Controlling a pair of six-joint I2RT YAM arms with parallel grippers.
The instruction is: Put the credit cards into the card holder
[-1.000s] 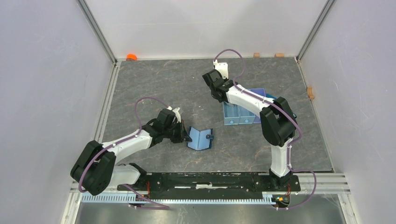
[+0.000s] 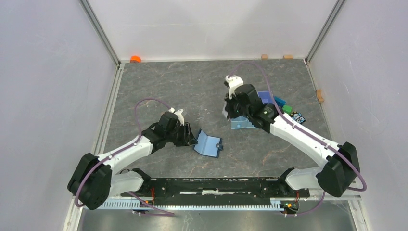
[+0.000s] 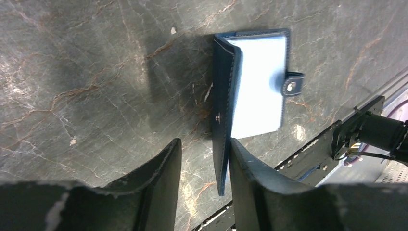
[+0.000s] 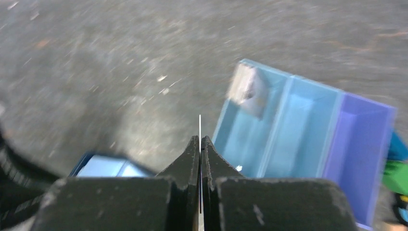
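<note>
A thin pale card (image 4: 200,126), seen edge-on in the right wrist view, stands upright in my right gripper, which is shut on it. In the top view that card (image 2: 224,110) hangs left of the bins, up and to the right of the holder. The dark blue card holder (image 2: 209,145) lies opened on the table, clear sleeves showing. My left gripper is open around the raised edge of the holder's cover (image 3: 221,110); that edge sits against the right-hand finger. More cards (image 4: 249,89) stand in the left bin.
Light blue bins (image 4: 300,130) and a purple bin (image 4: 363,149) stand in a row on the right. Several small blue and green items (image 2: 287,109) lie beyond them. Bare table separates holder and bins.
The right arm has lifted a card out of the left bin and swung toward the front. My left gripper has gone from shut to open.
</note>
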